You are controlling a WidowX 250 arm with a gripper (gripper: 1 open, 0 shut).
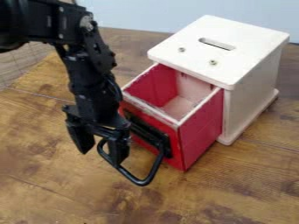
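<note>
A cream wooden box (253,87) stands at the right with its red drawer (193,131) pulled out toward the front left, empty inside as far as I can see. A black loop handle (143,178) hangs from the drawer's front. My black gripper (98,141) is at that handle, left of the drawer, pointing down, with one finger by the handle's upper left part. Whether its fingers hold the handle I cannot tell.
The wooden tabletop (59,184) is clear at the front left and right of the box. A white wall runs behind, and a woven mat lies at the back left.
</note>
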